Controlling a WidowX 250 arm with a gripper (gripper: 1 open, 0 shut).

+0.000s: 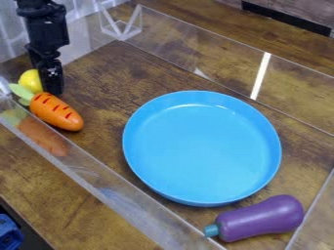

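Note:
The black gripper (45, 62) reaches down at the upper left, over a yellow round object (29, 80) that sits against the tray's wall. Its lower fingers are at the yellow object's right side; whether they touch it or are closed is hard to tell. An orange carrot toy (55, 112) with a green top lies just in front of the yellow object.
A large blue plate (201, 148) fills the middle right. A purple eggplant toy (259, 218) lies at the lower right. Clear walls border the wooden surface (131, 73), which is bare between the gripper and the plate. A blue object shows at the lower left corner, outside.

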